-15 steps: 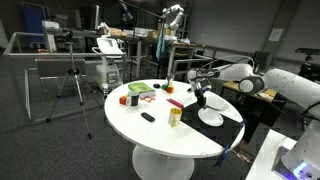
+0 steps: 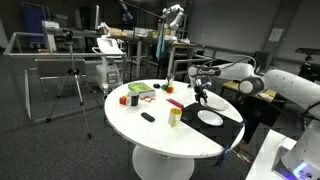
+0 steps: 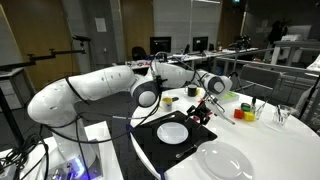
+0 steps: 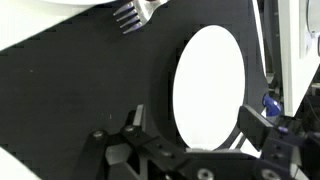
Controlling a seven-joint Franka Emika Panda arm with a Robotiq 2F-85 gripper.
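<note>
My gripper is open above the black mat (image 4: 110, 75), with nothing held between its fingers. In the wrist view a white oval-looking plate (image 4: 208, 80) lies beyond and beneath the fingertips, and a metal fork (image 4: 138, 12) rests near the top edge. Exterior view 2 puts the gripper (image 3: 198, 113) over the mat's far side, behind a white plate (image 3: 172, 133) lying on the mat. A larger white plate (image 3: 225, 160) sits off the mat, towards the front. How high the fingertips hang cannot be told.
A yellow cup (image 2: 175, 117) and a dark flat object (image 2: 148, 117) stand on the white table (image 2: 145, 133). Towards the back are a green tray (image 2: 139, 87) and several small cups and containers. The table's front left is largely clear.
In exterior view 1 the arm and gripper have shifted slightly, and the plate on the mat shows a little more openly. The cups and tray have stayed put.
</note>
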